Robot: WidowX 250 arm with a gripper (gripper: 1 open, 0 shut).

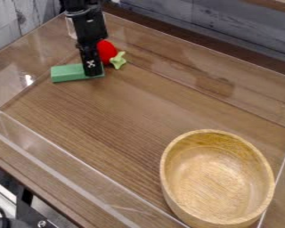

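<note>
The black gripper (93, 65) reaches down from the top left onto a green rectangular block (69, 73) at its right end; whether its fingers stand apart is hard to see. Just right of the gripper, partly behind it, lies a red rounded object (107, 50) with a pale green leafy piece (118, 61), like a strawberry or similar toy.
A large tan round bowl (216, 176) sits at the front right of the wooden table (133, 125). The middle and back right of the table are clear. Grey wooden walls border the back and left.
</note>
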